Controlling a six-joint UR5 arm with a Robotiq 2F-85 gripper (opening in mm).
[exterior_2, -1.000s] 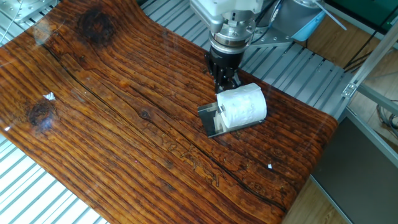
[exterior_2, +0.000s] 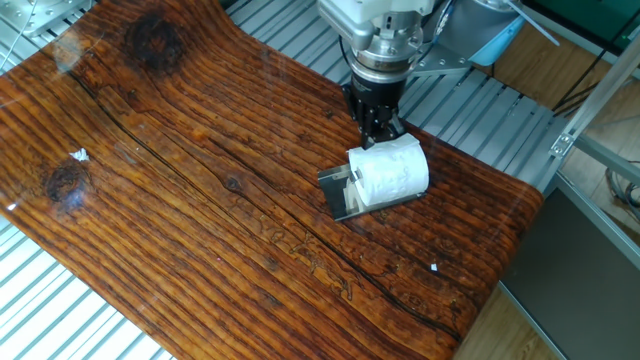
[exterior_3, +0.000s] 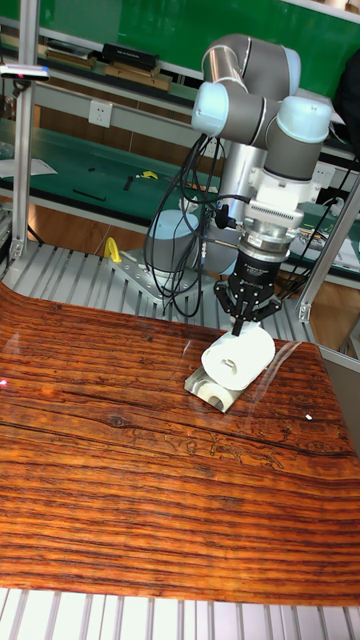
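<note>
A white paper roll (exterior_2: 391, 172) lies on its side in a flat metal holder (exterior_2: 347, 210) on the wooden table. In exterior view 3 the roll (exterior_3: 244, 352) shows its hollow core end, and the holder (exterior_3: 216, 394) juts out below it. My black gripper (exterior_2: 378, 138) points down at the roll's rear side, its fingertips partly hidden behind the roll. From the other side, the gripper (exterior_3: 241, 326) is at the roll's upper edge; whether it touches the paper is unclear. The spacing of its fingers is too small and dark to make out.
The dark-striped wooden table (exterior_2: 180, 200) is broadly clear to the left and front of the holder. Small white scraps (exterior_2: 79, 155) lie on it. Slatted metal decking (exterior_2: 290, 40) borders the rear edge, and loose cables (exterior_3: 183, 245) hang beside the arm.
Over the last second my gripper has shifted to the right in exterior view 2, along the rear of the roll. Roll and holder have stayed in place.
</note>
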